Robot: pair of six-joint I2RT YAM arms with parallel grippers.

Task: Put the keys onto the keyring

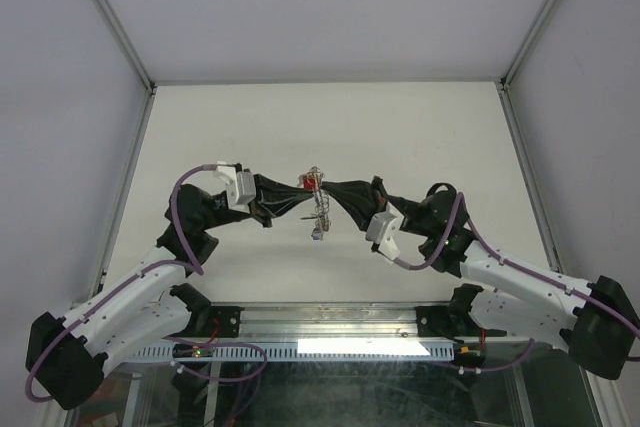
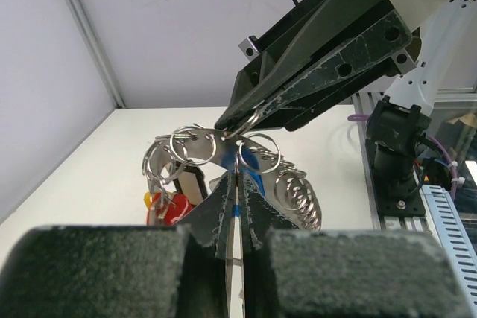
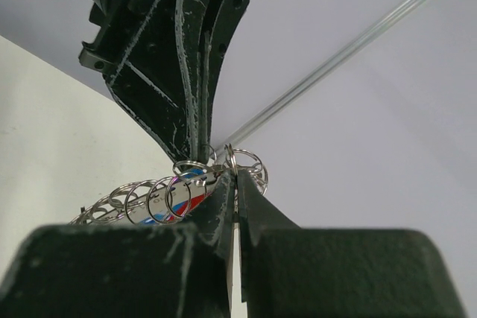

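Note:
The keyring (image 1: 321,209), a silvery strip with several wire rings, hangs in the air between the grippers in the top view. My left gripper is shut at a thin wire ring (image 2: 259,154), which seems pinched at its tips. From the other side, my right gripper is shut on an upright thin ring (image 3: 229,156). Both sets of fingertips are close together at the strip's top. Behind the strip show a red key head (image 2: 177,208) and a blue piece (image 2: 250,173). Which ring goes through which key is hidden.
The white table (image 1: 240,127) is bare around and below the hanging bunch. Grey walls (image 1: 320,12) enclose the back and sides. A metal rail (image 1: 330,319) runs along the front edge.

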